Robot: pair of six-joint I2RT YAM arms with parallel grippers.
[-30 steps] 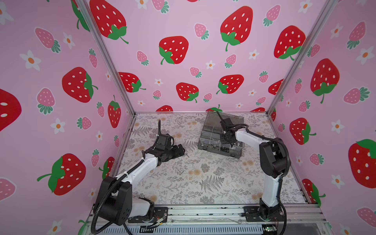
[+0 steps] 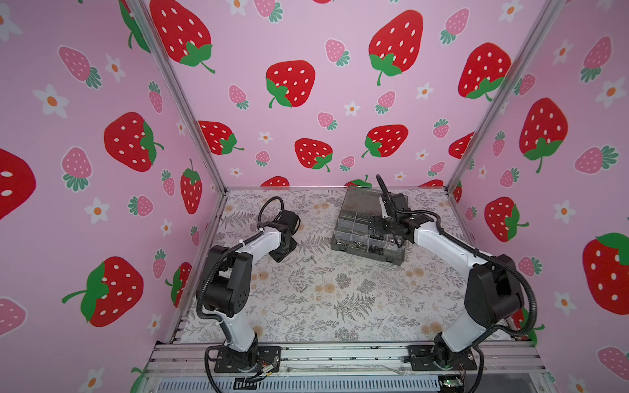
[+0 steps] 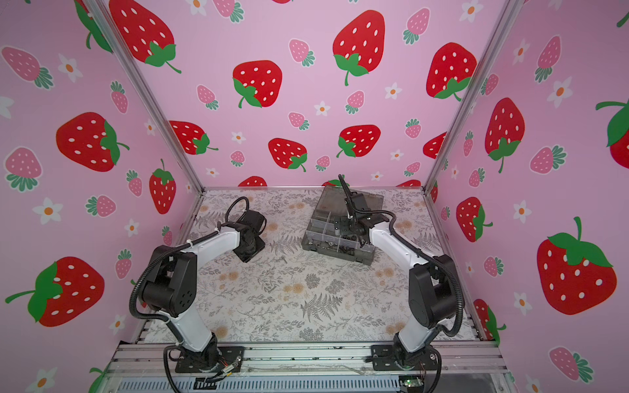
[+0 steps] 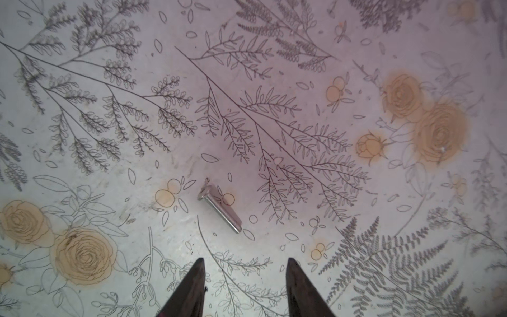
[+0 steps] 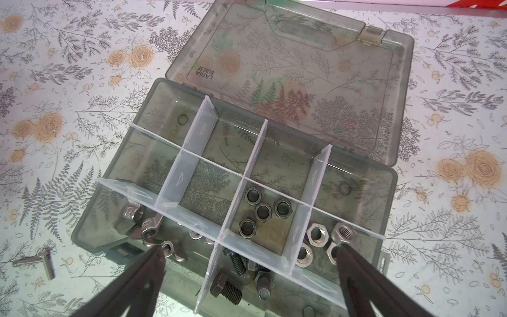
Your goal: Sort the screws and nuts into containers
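In the left wrist view a silver screw (image 4: 220, 209) lies on the patterned table, a little ahead of my left gripper. That gripper is open, with a gap between its fingers and nothing in it. My right gripper stands wide open above the grey sorting box (image 5: 113, 174); nothing sits between its fingers. Several hex nuts (image 5: 263, 212) rest in a middle compartment, and more large nuts (image 5: 318, 234) in the one to its right. Dark bolts (image 5: 230, 291) fill part of a front compartment. Wing nuts (image 5: 168, 248) lie in the front left one.
The box's clear grey lid (image 5: 295, 74) is folded back behind it. On the table left of the box lie small metal screws (image 5: 47, 262). Several rear compartments are empty. The front middle of the table (image 2: 314, 308) is free.
My left arm has drawn back and its gripper has turned downward over the table.
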